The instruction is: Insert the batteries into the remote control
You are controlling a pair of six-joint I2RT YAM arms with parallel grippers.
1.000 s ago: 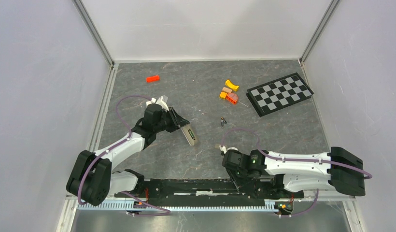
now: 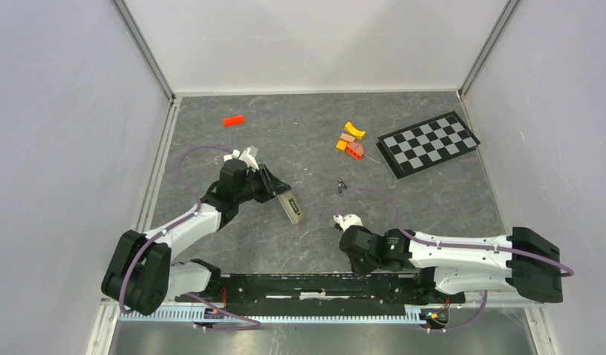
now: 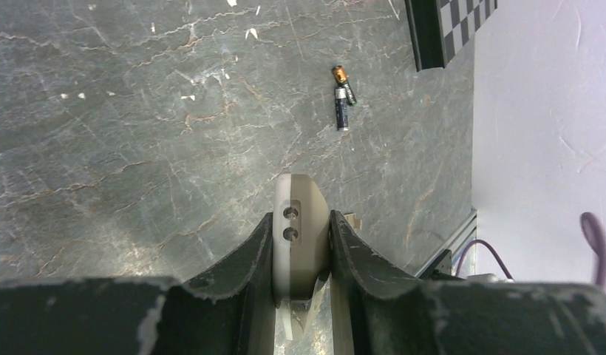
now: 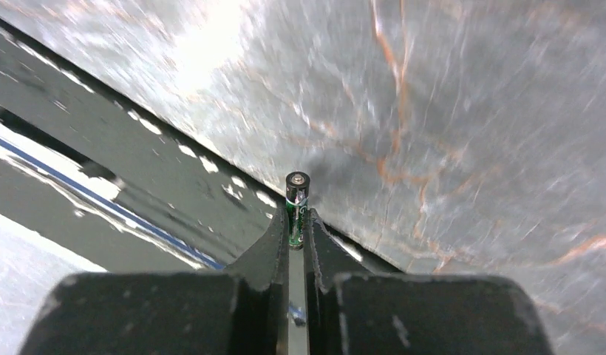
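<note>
My left gripper (image 2: pixel 274 185) is shut on the remote control (image 2: pixel 291 207), which is tilted with its battery compartment facing up in the top view; in the left wrist view its end (image 3: pixel 300 237) sits between the fingers. My right gripper, low at the front edge, is shut on a dark green battery (image 4: pixel 297 192), held at the fingertips with an end toward the camera. Two loose batteries (image 3: pixel 341 107) lie on the grey table right of the remote, touching or nearly so.
A checkerboard (image 2: pixel 427 144) lies at the back right, toy blocks (image 2: pixel 355 149) at the back centre, a red piece (image 2: pixel 233 120) at the back left. A dark rail (image 4: pixel 174 192) runs along the front edge. The table's middle is mostly clear.
The right arm's wrist has shifted slightly toward the back of the table, away from the front edge. The left arm and remote have stayed still.
</note>
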